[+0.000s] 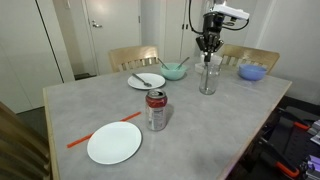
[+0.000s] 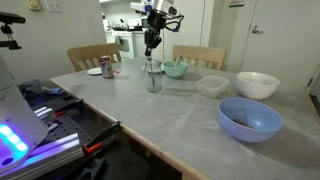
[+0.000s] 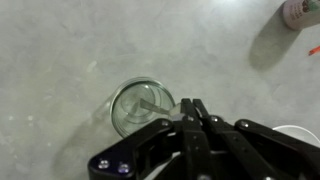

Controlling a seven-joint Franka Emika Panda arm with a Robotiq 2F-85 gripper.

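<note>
A clear drinking glass stands upright on the table, towards the back right in exterior view 1. My gripper is right above it, pointing down, with its tips at the level of the rim. From the wrist, the round mouth of the glass appears, and a thin grey-white strip inside it reaches towards my fingers. What that strip is stays unclear. The fingers are shut; the rim is not between them. In exterior view 2 the glass also sits directly below my gripper.
Around the glass are a green bowl, a blue bowl, a white bowl and a clear container. A can, an orange stick and two white plates lie farther left. The table's front middle is clear.
</note>
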